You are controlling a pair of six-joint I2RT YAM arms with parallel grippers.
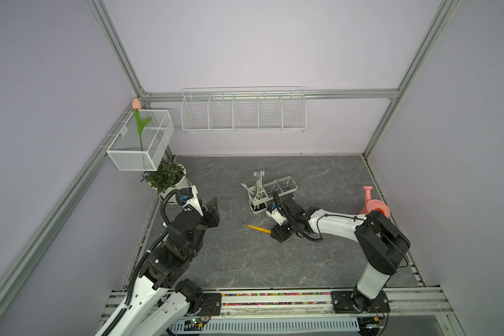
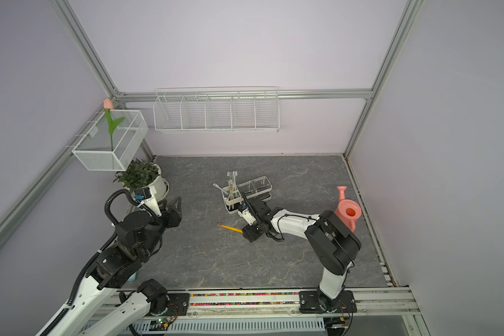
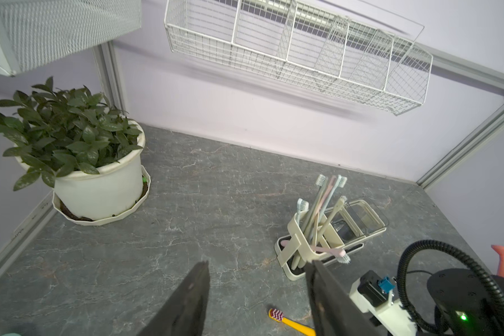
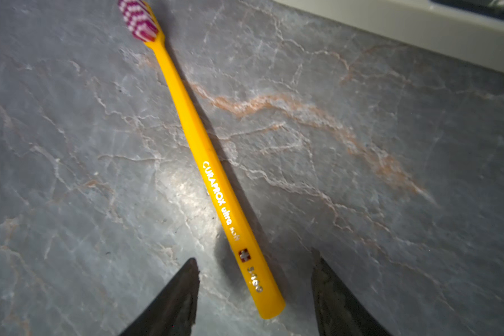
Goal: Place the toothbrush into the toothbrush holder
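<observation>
A yellow toothbrush (image 4: pixel 207 159) with purple bristles lies flat on the grey table. In the right wrist view its handle end lies between the spread fingers of my right gripper, touching neither. From above, that gripper covers the handle end. Behind the toothbrush (image 1: pixel 257 228) stands the cream toothbrush holder (image 3: pixel 303 243), with several brushes upright in its left part and a pink one lying across its lower front. My left gripper is raised over the left side of the table, fingers apart and empty.
A potted plant (image 3: pixel 103 184) stands at the back left, below a white basket (image 1: pixel 131 159). A pink watering can (image 1: pixel 378 208) sits at the far right. A wire rack (image 1: pixel 243 112) hangs on the back wall. The front table area is clear.
</observation>
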